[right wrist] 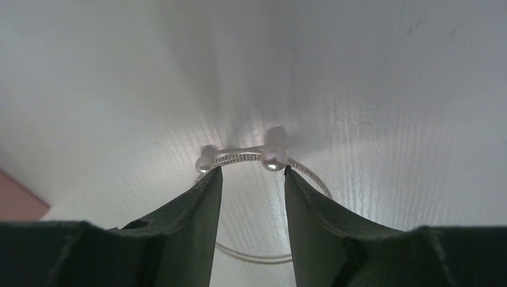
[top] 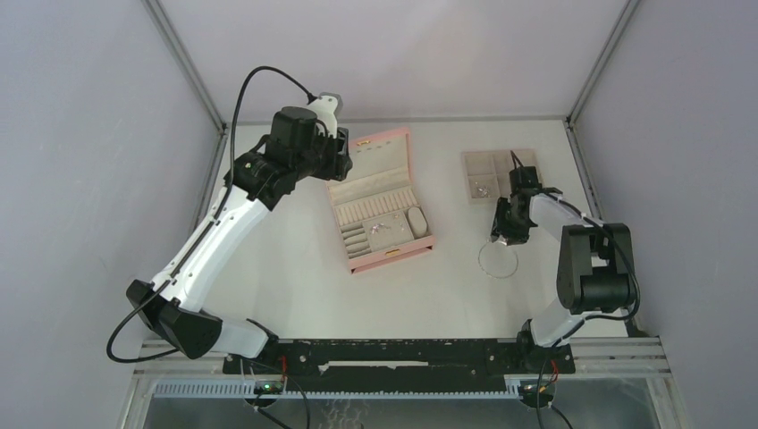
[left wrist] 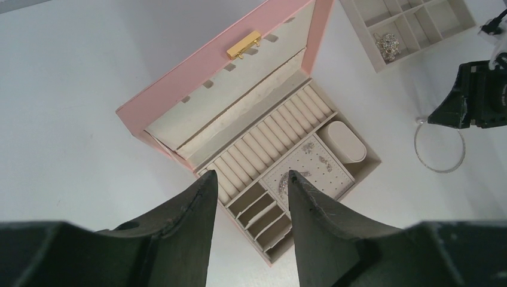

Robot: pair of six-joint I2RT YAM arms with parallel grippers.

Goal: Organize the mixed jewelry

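A thin silver bangle with pearl ends (right wrist: 257, 260) lies on the white table at the right of the top view. My right gripper stands part open over its far side. One pearl shows between the fingertips, and the other is beside the left fingertip; contact cannot be told. The pink jewelry box (top: 392, 256) is open in the middle, with small pieces on its flat pad (left wrist: 327, 177). High above the box's left side, my left gripper is part open with nothing between its fingers. A beige sorting tray (top: 480, 164) holds a small heap of silver jewelry (left wrist: 387, 45) in one compartment.
Inside the box are ring rolls (left wrist: 270, 136), narrow slots (left wrist: 263, 216) and an oval lidded case (left wrist: 344, 142). Its raised lid (left wrist: 197, 66) stands at the back. Bare table lies between box and bangle, and in front of both.
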